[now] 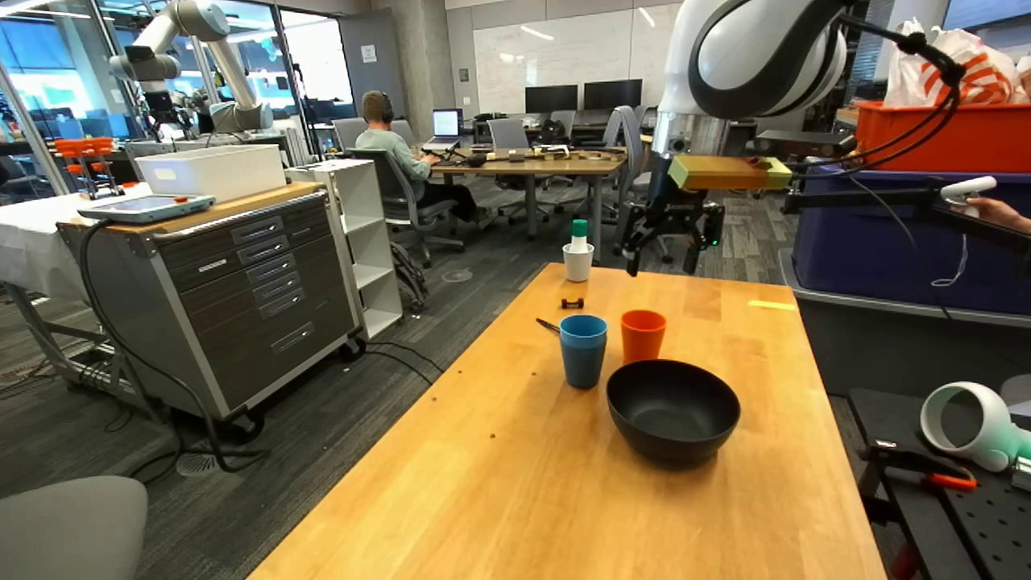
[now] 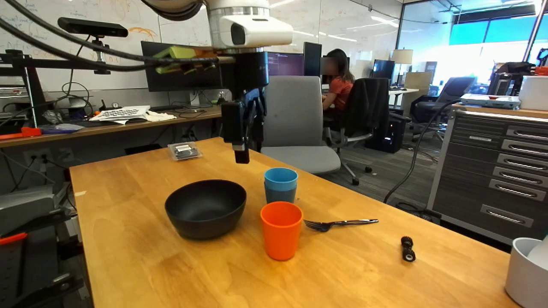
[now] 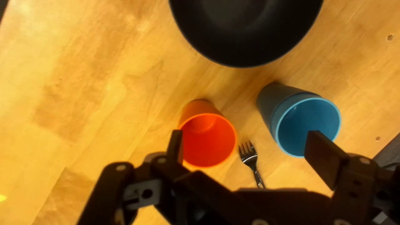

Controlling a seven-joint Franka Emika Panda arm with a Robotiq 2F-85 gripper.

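Observation:
Above the table, my gripper (image 1: 662, 263) hangs open and empty, its fingers pointing down. In the wrist view its fingertips (image 3: 175, 146) spread wide, one overlapping the orange cup's edge in the picture and the other the blue cup's. The orange cup (image 2: 281, 238) stands upright on the wood. Close by, the blue cup (image 2: 280, 191) also stands upright; a second rim line suggests two nested cups. A black bowl (image 1: 673, 411) sits beside them, and its inside looks empty. Flat on the table lies a dark fork (image 2: 339, 223), tines toward the cups.
A small black dumbbell-shaped piece (image 2: 408, 249) lies past the fork. A white cup (image 1: 577, 263) holding a green-capped bottle stands at the table's far corner. In exterior view 2, a clear packet (image 2: 185, 150) rests near the table edge. Much bare wood surrounds the bowl.

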